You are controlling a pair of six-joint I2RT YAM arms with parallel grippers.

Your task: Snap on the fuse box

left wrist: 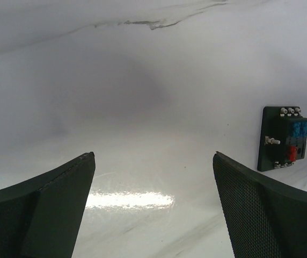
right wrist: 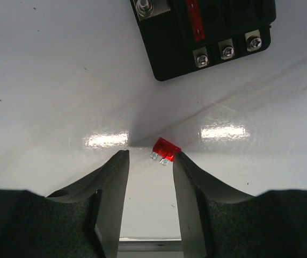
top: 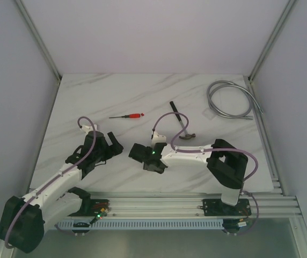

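Observation:
The black fuse box (left wrist: 282,137) lies on the marble table, seen at the right of the left wrist view with blue and red fuses, and at the top of the right wrist view. A small red piece (right wrist: 165,149) with two metal prongs lies just below it, at the fingertips of my right gripper, which is part open around or above it. My left gripper hangs open over bare table, left of the fuse box.
A red screwdriver (top: 133,116), a hammer (top: 177,118) and a coiled grey hose (top: 213,95) lie farther back. The left and back areas of the table are mostly clear.

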